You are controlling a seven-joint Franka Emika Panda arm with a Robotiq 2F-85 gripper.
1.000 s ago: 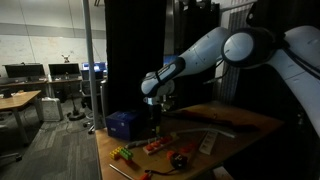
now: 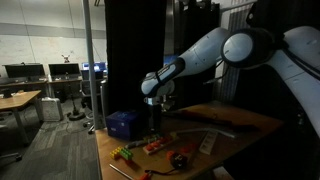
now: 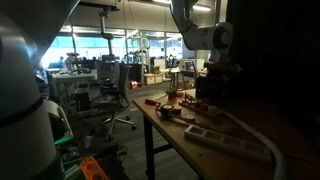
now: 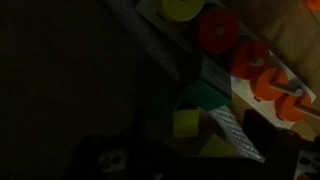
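Note:
In the wrist view my gripper is open, with dark fingers at the lower left and right. A green and yellow piece (image 4: 186, 123) lies in the gap between them, and it looks unheld. Alongside it runs a pale board (image 4: 228, 76) bearing several round red, orange and yellow pieces (image 4: 218, 31). From exterior view 1, the gripper (image 2: 154, 124) points down over the table, just behind a board with red pieces (image 2: 158, 145). Its fingertips are too dark there to make out. Deep shadow hides much of the wrist view's left half.
A blue box (image 2: 122, 125) stands left of the gripper. Green and yellow pieces (image 2: 122, 153) and red tools (image 2: 179, 160) lie toward the front. A long pale strip (image 3: 228, 142) rests near the table's edge. Wood shows bare at the front right (image 2: 235, 150).
My gripper appears at about the same height as a second ago, over about the same spot. The objects on the table look unmoved.

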